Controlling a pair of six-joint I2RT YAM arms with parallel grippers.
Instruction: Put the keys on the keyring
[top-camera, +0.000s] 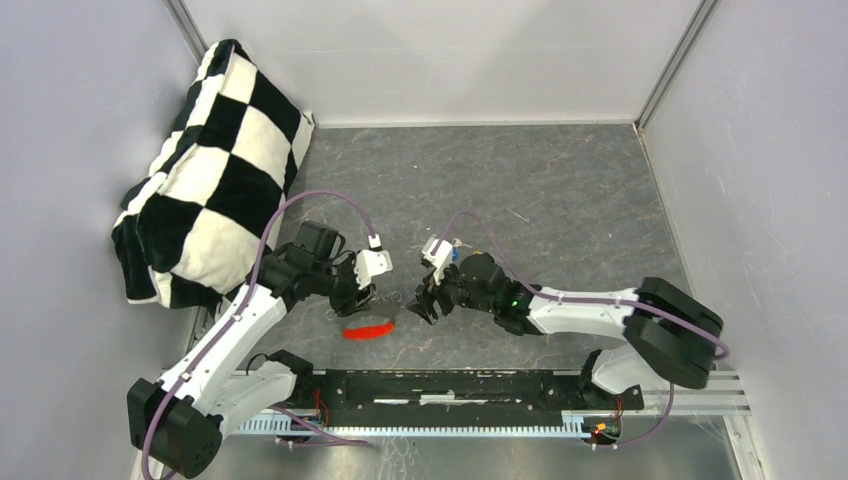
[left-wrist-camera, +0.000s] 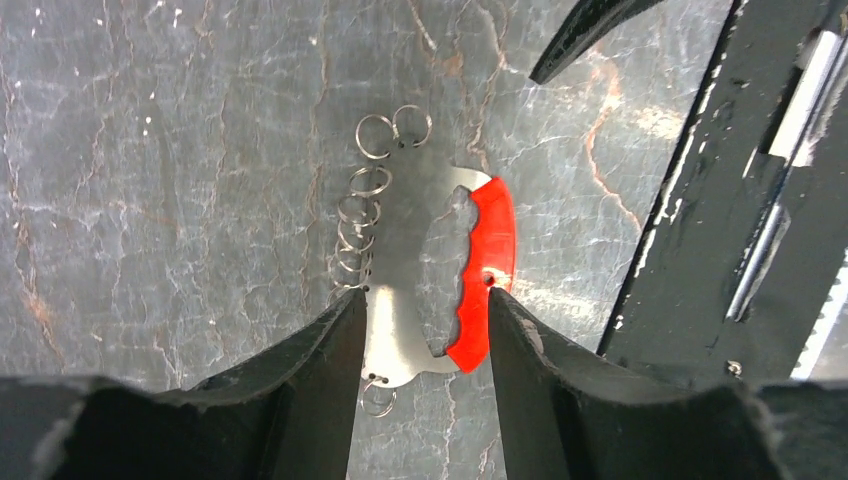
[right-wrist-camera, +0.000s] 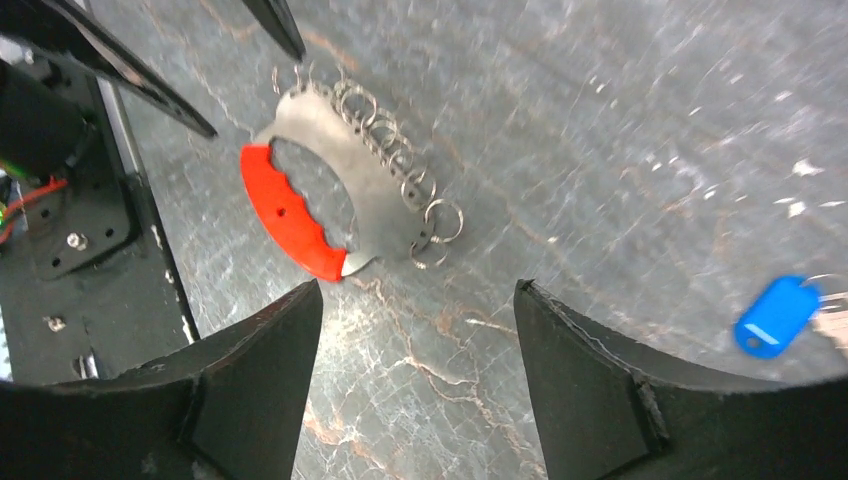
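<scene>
A metal key holder lies flat on the grey table, its crescent-shaped body edged with a red toothed strip and lined along the other side with several small rings. My left gripper is open above the holder; in the left wrist view its metal plate shows between and beyond the fingers, untouched by them. Just to the right, my right gripper also stands open, with bare table between its fingers. A blue tag with a ring and a pale, partly cropped piece lies at the right edge of the right wrist view.
A checkered black-and-white cushion leans against the left wall. Along the front runs a black rail. The table's back and right are mostly clear. Both grippers' fingers are spread apart.
</scene>
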